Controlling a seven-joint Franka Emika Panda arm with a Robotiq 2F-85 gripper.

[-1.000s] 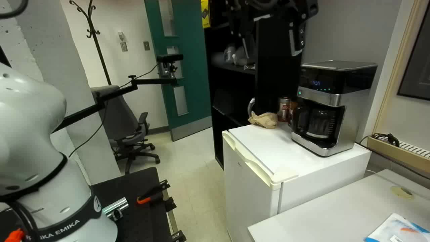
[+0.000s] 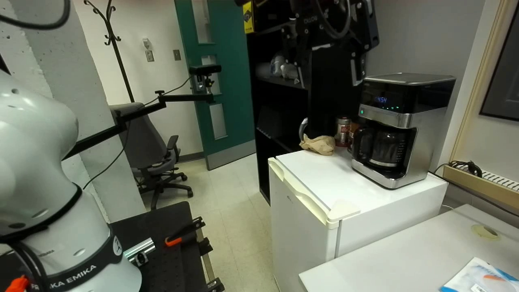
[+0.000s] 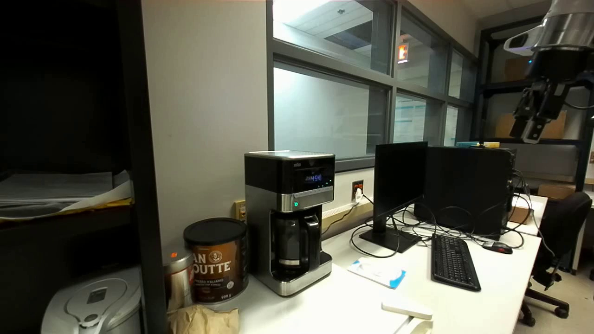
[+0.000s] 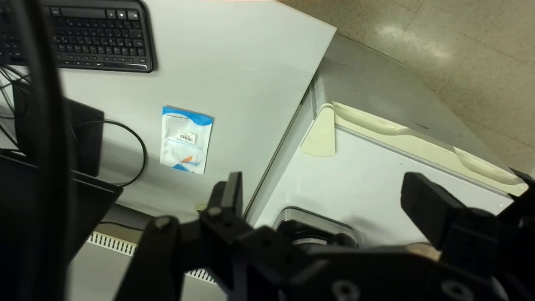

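Note:
My gripper is open, its two fingers wide apart with nothing between them. It hangs in the air, well above the white mini fridge [image 4: 366, 185] and the desk. On the fridge top stands a black and steel coffee maker [image 2: 411, 109], upright, its glass carafe [image 2: 387, 148] inside. In the wrist view only part of the coffee maker shows, as my gripper body covers the rest. A crumpled brown paper bag [image 2: 318, 144] lies at the fridge's far end. Beside the coffee maker is a brown coffee can [image 3: 217, 261] with a black lid.
A white and blue packet [image 4: 186, 139] lies on the white desk [image 4: 240, 75]. A keyboard [image 3: 455, 261], a monitor [image 3: 399, 181] and loose cables occupy the desk farther along. The black shelf [image 2: 262, 117] stands close behind the fridge. Part of the fridge top is clear.
In exterior view 1 my gripper has moved slightly right, with its far finger now lower. Its fingers were apart before and remain so. The objects on the fridge have not moved.

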